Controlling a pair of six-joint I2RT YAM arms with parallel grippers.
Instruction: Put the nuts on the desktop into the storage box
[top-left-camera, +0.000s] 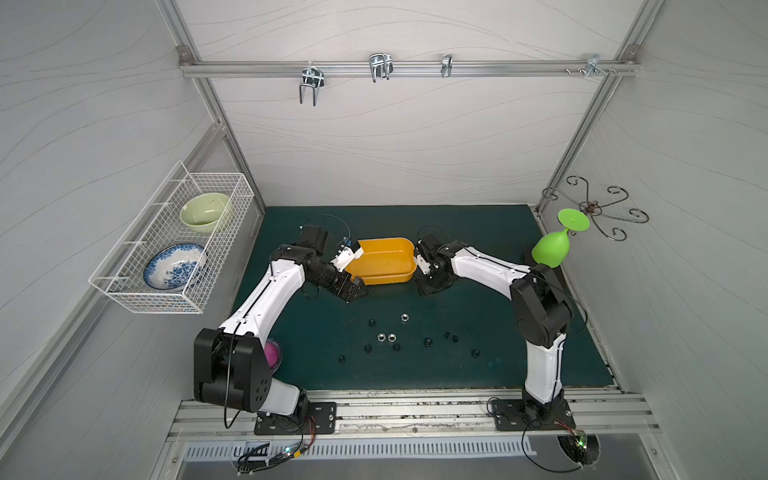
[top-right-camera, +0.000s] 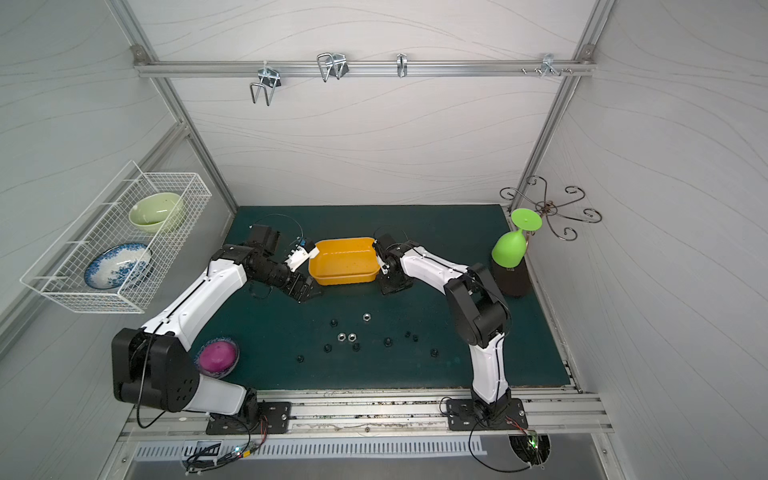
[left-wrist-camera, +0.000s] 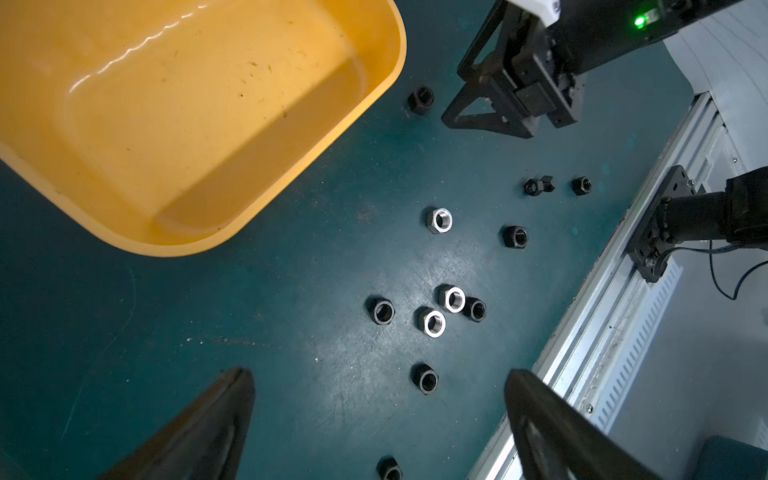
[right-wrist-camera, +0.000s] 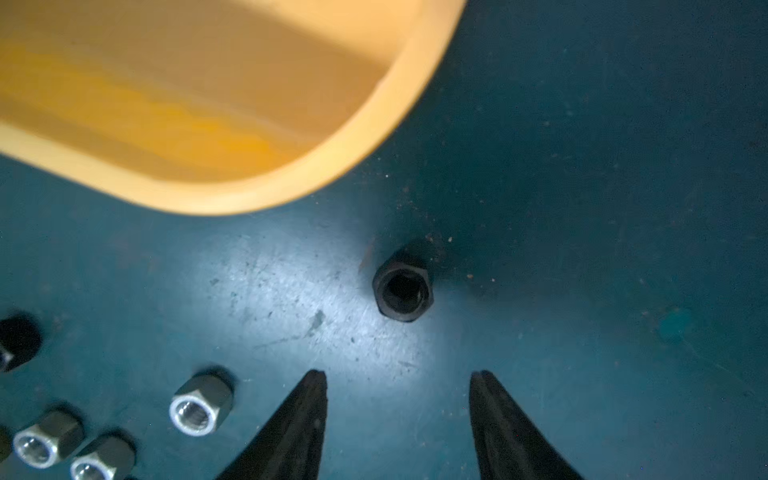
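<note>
Empty of nuts, the orange storage box (top-left-camera: 382, 278) stands mid-desk between both arms. A lone black nut (right-wrist-camera: 402, 289) lies just outside the box's corner. Over it, my right gripper is open, the nut showing ahead of the gap between its fingers. My left gripper is wide open above the desk to the left of the box, holding nothing. Silver nuts (left-wrist-camera: 439, 220) and several black nuts (left-wrist-camera: 382, 311) are scattered over the front of the desk. In the top views the lone nut is hidden by the right arm.
A bowl with a pink item (top-right-camera: 217, 357) sits at the desk's left front. The green goblet (top-right-camera: 512, 244) is upside down on a dark stand at the right. A wire basket (top-left-camera: 176, 248) hangs on the left wall. Bare desk surrounds the scattered nuts.
</note>
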